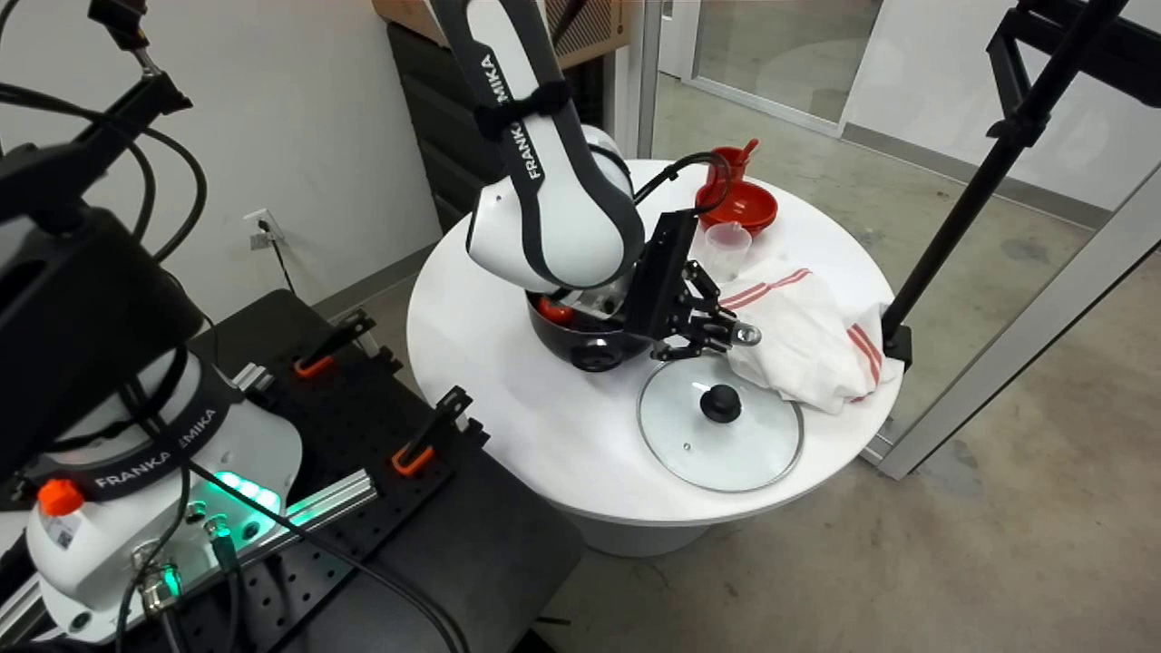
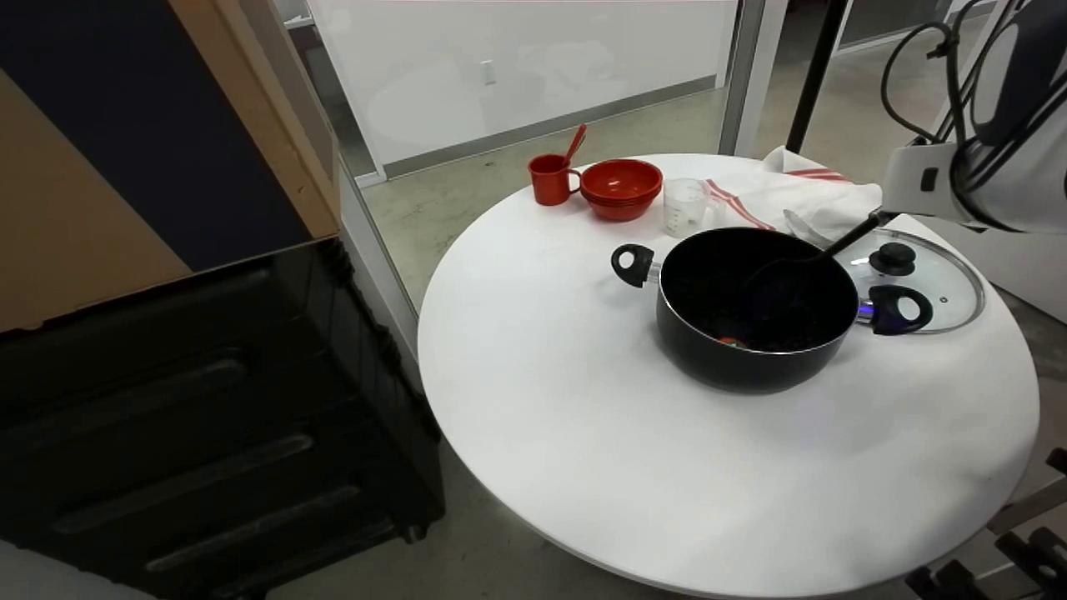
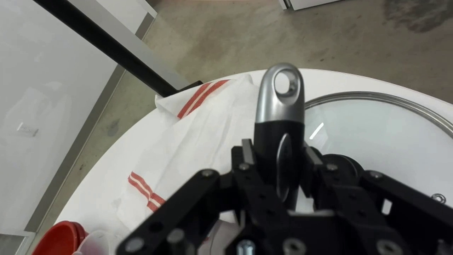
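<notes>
In the wrist view my gripper is shut on the black and silver handle of a ladle-like utensil (image 3: 280, 100), whose looped end points away from me. Exterior view 2 shows the utensil's dark shaft (image 2: 852, 236) slanting down into a black pot (image 2: 755, 365); its head is hard to make out against the dark interior. A bit of something red (image 2: 733, 342) shows at the pot's bottom, and a red item (image 1: 555, 312) appears inside the pot in exterior view 1. From that side, my gripper (image 1: 726, 333) is past the pot's rim, near the lid.
The glass lid (image 1: 720, 448) lies flat beside the pot. A striped white towel (image 1: 811, 343), a clear cup (image 2: 685, 208), red bowls (image 2: 620, 188) and a red mug (image 2: 551, 180) stand along the far side. The table's near-left part (image 2: 560, 400) is bare.
</notes>
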